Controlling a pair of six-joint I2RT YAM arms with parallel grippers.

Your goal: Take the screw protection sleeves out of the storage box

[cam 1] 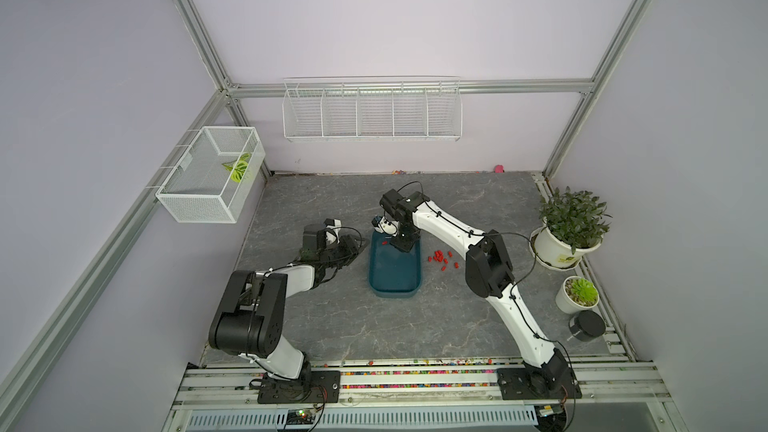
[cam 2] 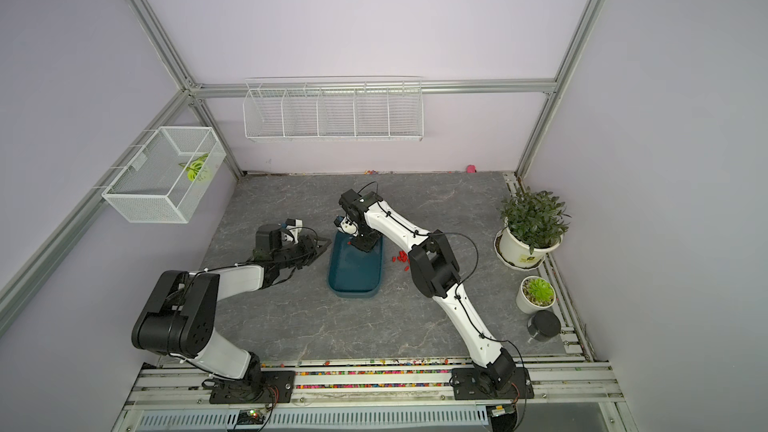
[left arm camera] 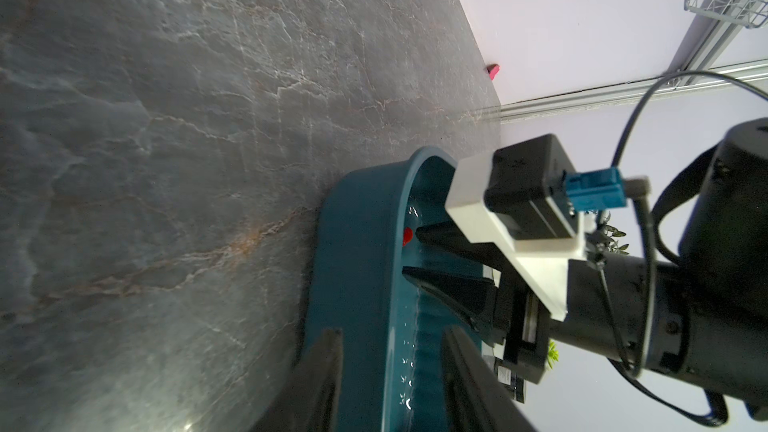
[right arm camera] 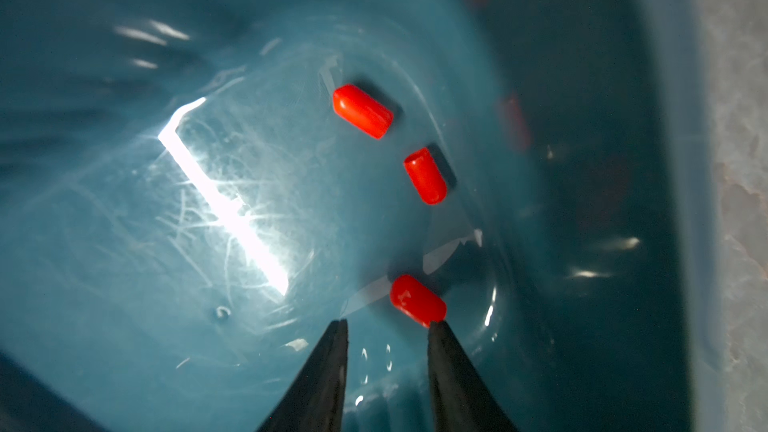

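The dark teal storage box [cam 1: 394, 273] stands mid-table. Its floor holds 3 visible red sleeves in the right wrist view: an upper one [right arm camera: 364, 112], a middle one [right arm camera: 425, 176] and a lower one [right arm camera: 417, 301]. My right gripper is open inside the box's far end, its tips just below the lower sleeve in that view, nothing between them. From the left wrist, a single red sleeve [left arm camera: 407, 235] shows near the right fingers [left arm camera: 448, 284]. My left gripper is at the box's left wall; the wall shows between its spread fingers, contact unclear.
Several loose red sleeves [cam 1: 438, 257] lie on the table right of the box. Potted plants [cam 1: 572, 228] and a dark round object [cam 1: 587, 325] stand at the right edge. The table in front of the box is clear.
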